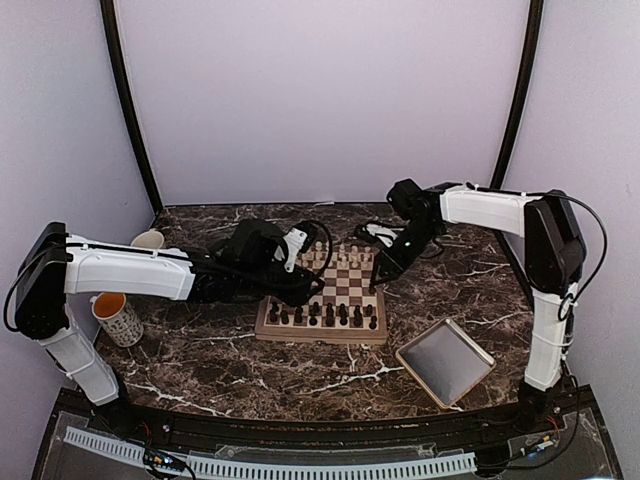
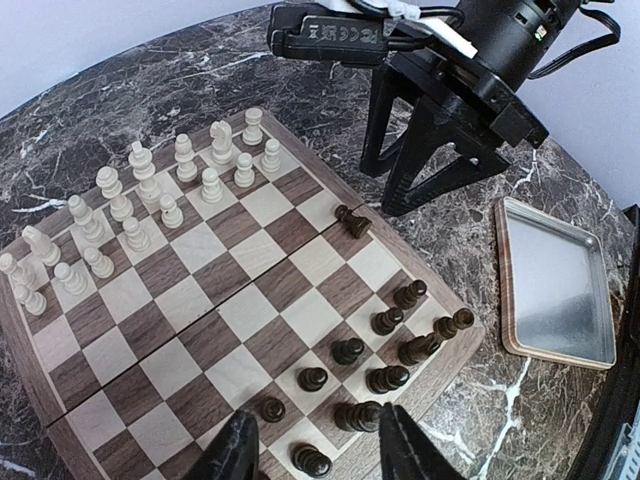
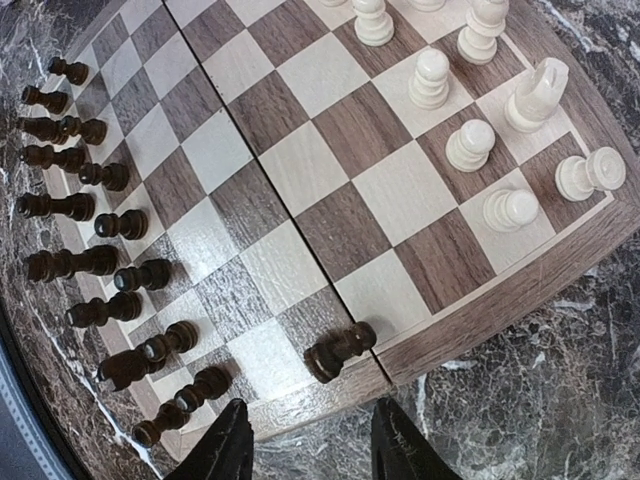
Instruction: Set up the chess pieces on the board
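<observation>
The wooden chessboard (image 2: 215, 345) carries pale pieces (image 2: 143, 165) along its far side and dark pieces (image 2: 388, 378) standing along its near side. One dark piece (image 3: 338, 352) lies on its side near the right edge, just on the near side of the fold line. My right gripper is open close to this edge, with nothing between its fingers; the left wrist view shows its fingers (image 2: 402, 190) just beyond the fallen piece (image 2: 352, 222). Over the near dark rows, my left gripper stands open, its fingers apart and empty.
An empty metal tray (image 1: 446, 362) lies at the front right of the marble table. A patterned cup (image 1: 118, 318) stands at the left, with a pale cup (image 1: 148, 240) behind it. The table before the board is clear.
</observation>
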